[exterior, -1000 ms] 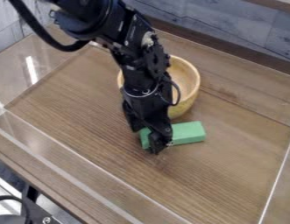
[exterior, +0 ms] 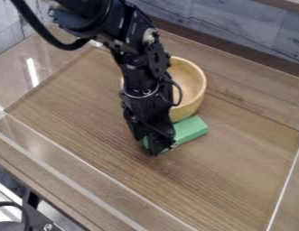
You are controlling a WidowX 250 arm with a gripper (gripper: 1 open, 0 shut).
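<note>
A black robot arm reaches down from the upper left to my gripper [exterior: 152, 137], which is low over the table on a green block [exterior: 185, 128]. The block lies at an angle, its left part hidden under the fingers; whether they grip it I cannot tell. Just behind stands a tan bowl [exterior: 188, 83], partly hidden by the arm.
The wooden table [exterior: 79, 162] is clear to the left, front and right. A raised wooden edge [exterior: 236, 36] runs along the back right. Black cables and hardware lie at the bottom left corner, off the table.
The green block has turned, its right end swinging toward the back and left. The gripper's fingers have shifted slightly with it.
</note>
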